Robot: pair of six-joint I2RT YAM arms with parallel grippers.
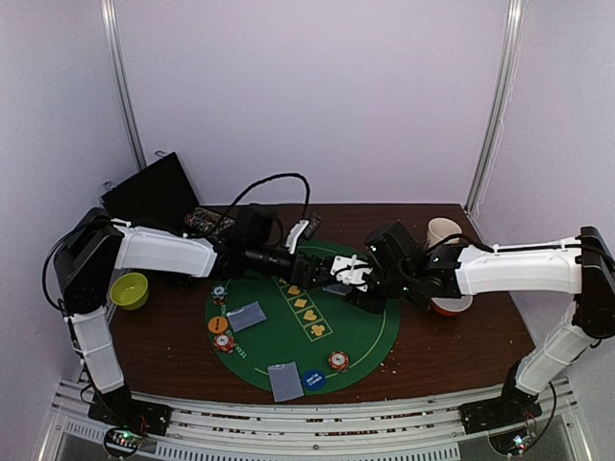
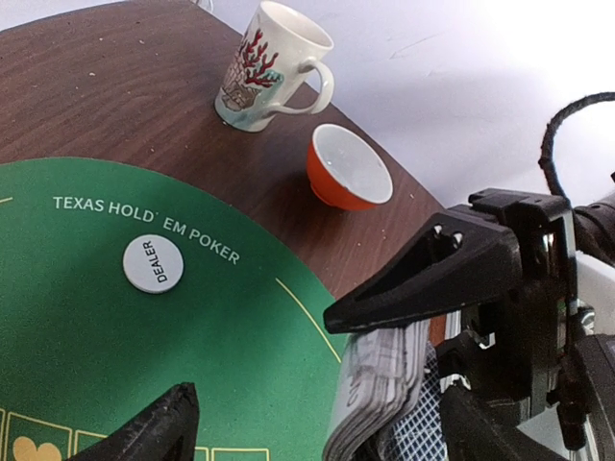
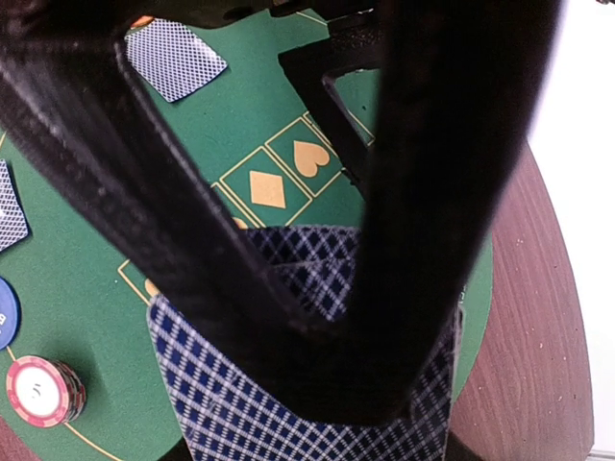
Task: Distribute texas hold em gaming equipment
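Note:
My right gripper is shut on a deck of blue-backed cards (image 3: 288,413), held over the right part of the green poker mat (image 1: 365,360). From the left wrist view, the stacked edge of the deck (image 2: 380,375) shows below a right finger. My left gripper is open, its blurred fingers well apart; the deck's edge lies near its right finger, and contact cannot be told. Blue-backed cards lie on the mat at left (image 1: 248,315) and front (image 1: 285,381). Chip stacks (image 1: 338,360) and a blue button (image 1: 313,379) rest there too.
A white dealer button (image 2: 153,264) lies on the mat's far side. Beyond the mat are a mug (image 2: 274,67) and an orange bowl (image 2: 348,165). A yellow-green bowl (image 1: 129,291) and an open black case (image 1: 154,192) stand at left.

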